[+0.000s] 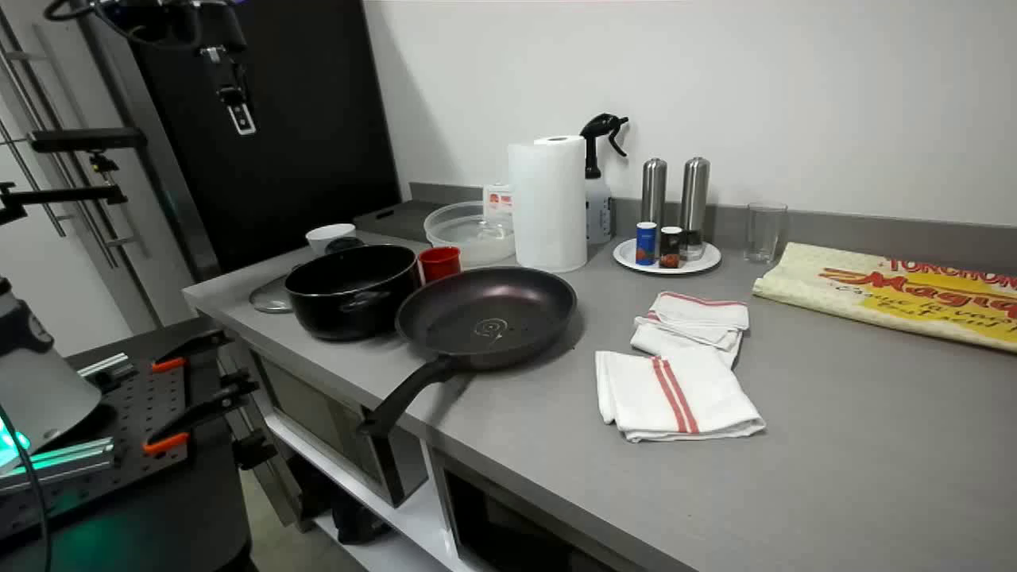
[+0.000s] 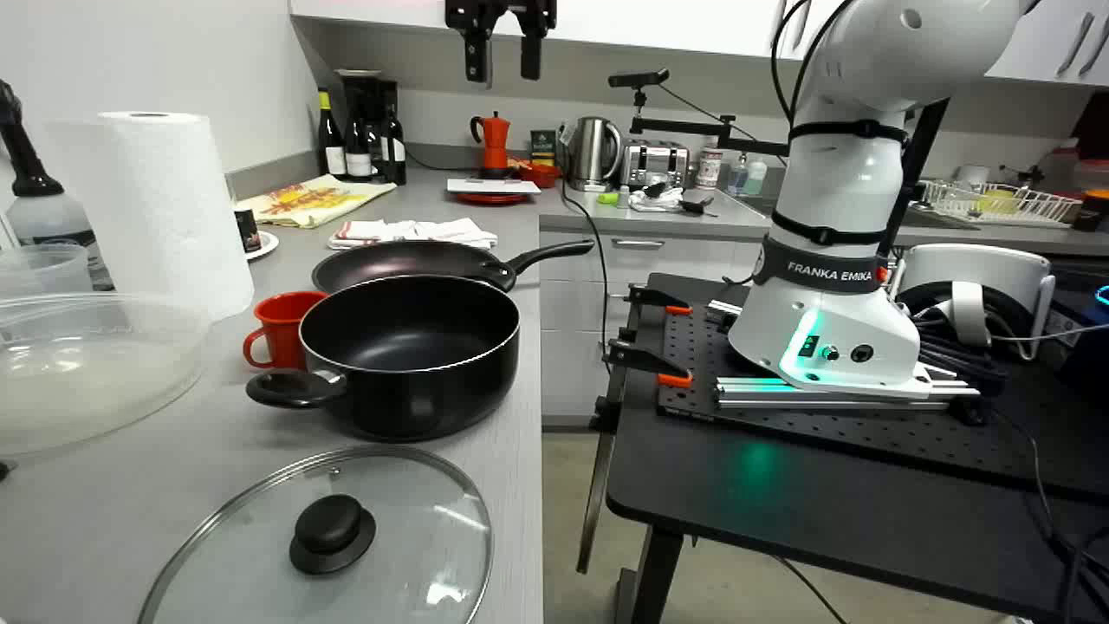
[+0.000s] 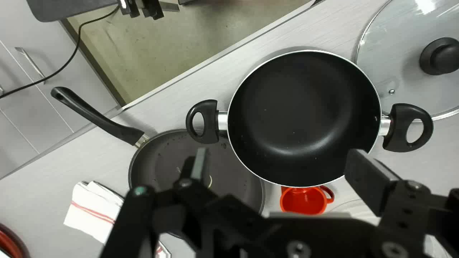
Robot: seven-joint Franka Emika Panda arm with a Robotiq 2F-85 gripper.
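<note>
My gripper point(image 2: 505, 73) hangs high above the counter, open, with nothing between its fingers. Seen from the wrist, the gripper has its fingers spread wide over an empty black pot point(image 3: 301, 116) with two loop handles, well below. Beside the pot sits a dark frying pan point(image 1: 505, 319), its handle reaching past the counter's front edge. A red mug point(image 2: 277, 331) stands close against the pot. The glass lid point(image 2: 416, 530) with a black knob lies flat on the counter. Folded white towels with red stripes point(image 1: 682, 396) rest past the pan.
A paper towel roll point(image 1: 550, 205), a spray bottle point(image 1: 597, 210), and a clear plastic bowl point(image 2: 94, 364) stand towards the wall. Shakers and grinders share a white plate point(image 1: 667, 267). A drinking glass point(image 1: 764, 233) and a yellow printed cloth point(image 1: 896, 295) are farther right. The front right counter is clear.
</note>
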